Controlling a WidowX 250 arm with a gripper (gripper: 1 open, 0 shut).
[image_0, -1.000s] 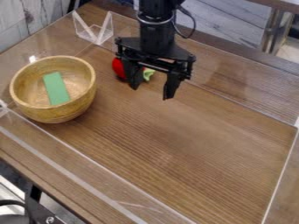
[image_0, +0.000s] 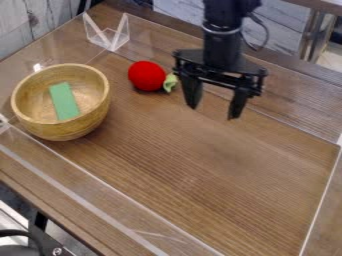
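The black gripper (image_0: 218, 102) hovers over the middle back of the wooden table, its two fingers spread apart with nothing visible between them. Left of it lie a red round object (image_0: 146, 75) and a small green item (image_0: 171, 82) close beside it. At the left, a wooden bowl (image_0: 88, 118) holds a green block (image_0: 63, 102).
A clear plastic or wire holder (image_0: 107, 33) stands at the back left. The front and right of the table (image_0: 227, 190) are bare. A dark object (image_0: 14, 242) shows at the bottom-left corner.
The gripper has moved to the right over the last second, away from the red object and green item, which now show fully.
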